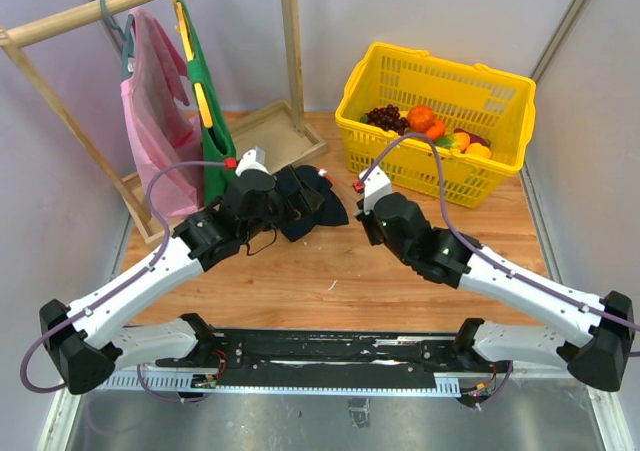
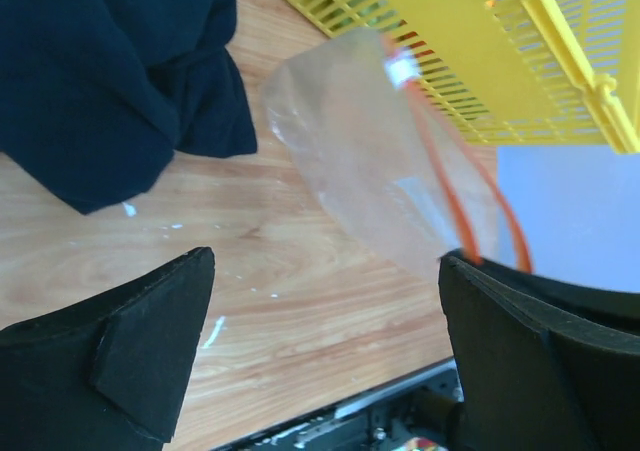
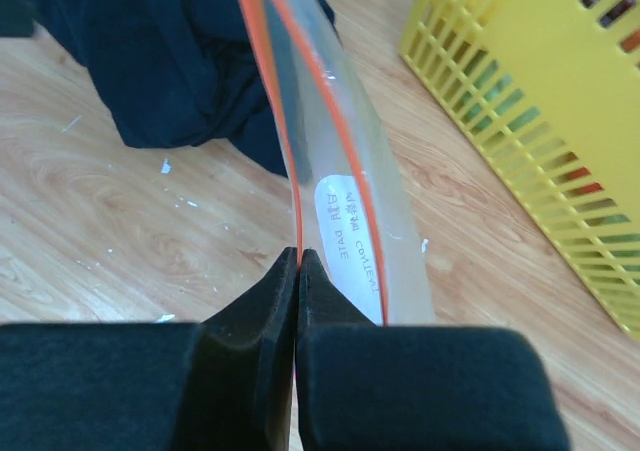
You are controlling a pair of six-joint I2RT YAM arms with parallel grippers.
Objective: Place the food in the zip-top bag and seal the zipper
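The clear zip top bag (image 2: pixel 345 141), with orange strips along its mouth, hangs upright from my right gripper, which is shut on one edge of that mouth. In the right wrist view a white label (image 3: pixel 348 236) shows through the plastic, and the two strips stand slightly apart. My left gripper is open, its fingers wide apart with nothing between them, left of the bag. The food is in the yellow basket: dark grapes (image 1: pixel 388 118), an orange round piece (image 1: pixel 421 118) and other fruit. From above, the right arm mostly hides the bag.
The yellow basket (image 1: pixel 400 171) stands at the back right, close behind the bag. A dark blue cloth (image 1: pixel 328 209) lies near my left gripper. Pink (image 1: pixel 155 121) and green (image 1: pixel 205 91) clothes hang on a wooden rack at the left. The front tabletop is clear.
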